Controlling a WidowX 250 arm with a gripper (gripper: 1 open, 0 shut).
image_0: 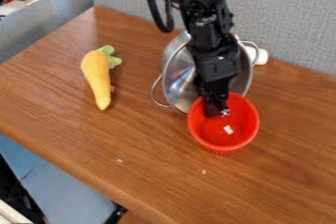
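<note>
A black arm reaches down from the top of the camera view to my gripper (215, 106), whose tip is at the rear of a red bowl (225, 138), inside or at its rim. A small pale piece shows in the bowl. Whether the fingers are shut, or hold anything, cannot be made out. Behind the bowl and arm is a silver pot (180, 83) with wire handles, partly hidden by my arm.
A yellow carrot-like toy (97, 76) with a green top lies to the left on the wooden table (132, 169). A grey padded wall runs along the back. The table's front and right are clear.
</note>
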